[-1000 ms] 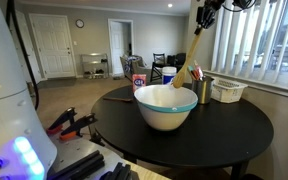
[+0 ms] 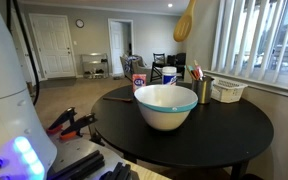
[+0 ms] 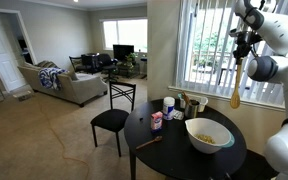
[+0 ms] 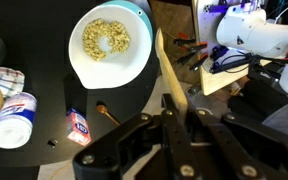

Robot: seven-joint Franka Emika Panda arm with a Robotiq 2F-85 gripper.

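Observation:
A long wooden spoon hangs upright, high above the table in exterior view 2, with my gripper shut on its upper handle. Exterior view 1 shows only the spoon's lower end at the top edge; the gripper is out of that picture. In the wrist view the spoon runs out from the gripper, past the bowl's side. The white bowl with a teal rim stands on the black round table, apart from the spoon. Small tan pieces lie inside it.
Behind the bowl stand a white jar, a red-and-white box, a metal utensil holder and a white basket. Another wooden utensil lies on the table. The table's right side is clear.
Over the last second the spoon has risen from just above the bowl to well above it, and turned more upright. My gripper has left exterior view 1 upward. The bowl has not moved.

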